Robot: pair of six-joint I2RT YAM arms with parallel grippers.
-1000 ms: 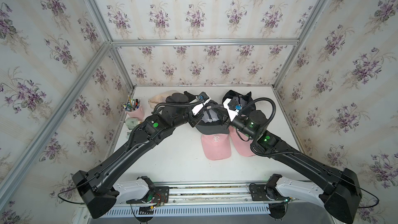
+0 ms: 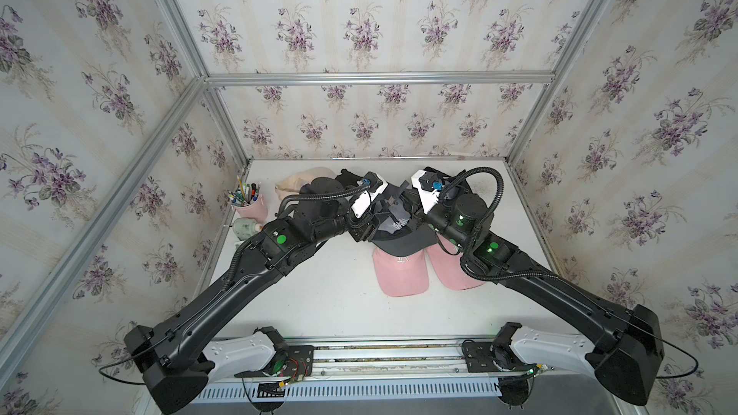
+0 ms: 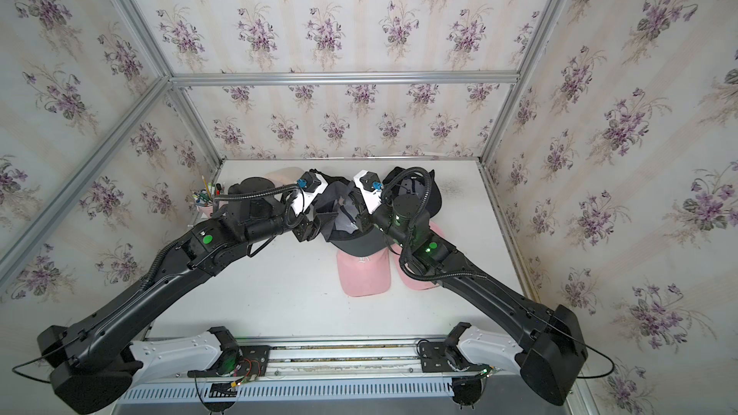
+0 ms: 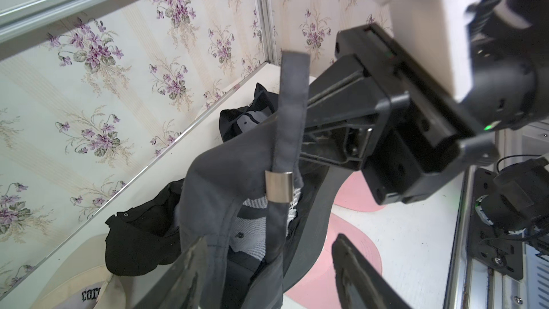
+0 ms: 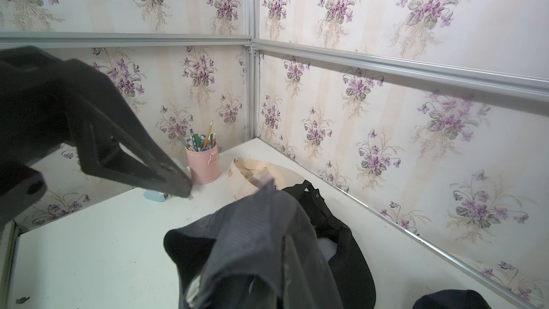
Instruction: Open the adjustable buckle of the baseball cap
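The dark grey cap [image 4: 214, 177] is raised at its back, its strap facing the left wrist camera. Its strap [image 4: 292, 108] passes through a metal buckle [image 4: 279, 187], with a long end standing upward above it. My left gripper is open, its blurred fingers [image 4: 361, 271] on either side of the cap's edge and lower strap, apart from the buckle. Across from it my right gripper is shut on the cap's grey cloth. Behind the strap, the exact grip of its tips is hidden in the left wrist view.
Pink-brimmed caps [image 2: 401, 273] lie in front of and under the grey one. Behind are black caps [image 4: 143, 234] and a beige cap [image 5: 251, 174]. A pink pen cup [image 5: 203, 163] stands at the back left. The front left of the table is clear.
The right gripper has shifted slightly left. The grey cap has tilted, and its brim now covers more of the pink brim below. My left gripper has hardly moved.
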